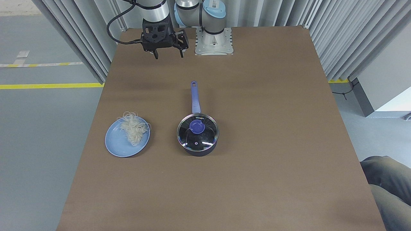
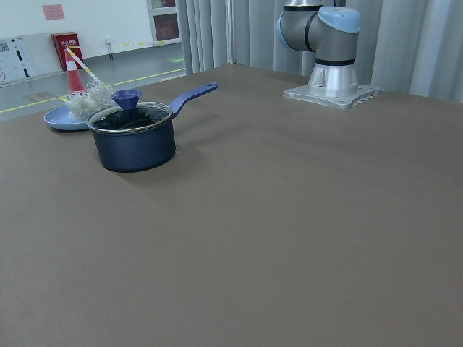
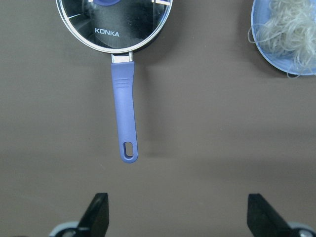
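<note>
A dark blue pot (image 2: 134, 152) with a glass lid and blue knob (image 1: 197, 126) stands mid-table, its blue handle (image 1: 195, 97) pointing toward the robot's base. A light blue plate (image 1: 118, 143) holding pale noodle-like strands (image 1: 133, 129) lies to the pot's left in the front view. My gripper (image 1: 168, 54) hangs over the back left of the table, open and empty. In the wrist view the handle (image 3: 124, 103) lies ahead of the two spread fingers.
The brown table (image 1: 269, 154) is otherwise clear, especially right of the pot and at the front. The arm's base (image 1: 214, 48) stands at the back edge. A person's legs (image 1: 381, 184) are beside the right edge.
</note>
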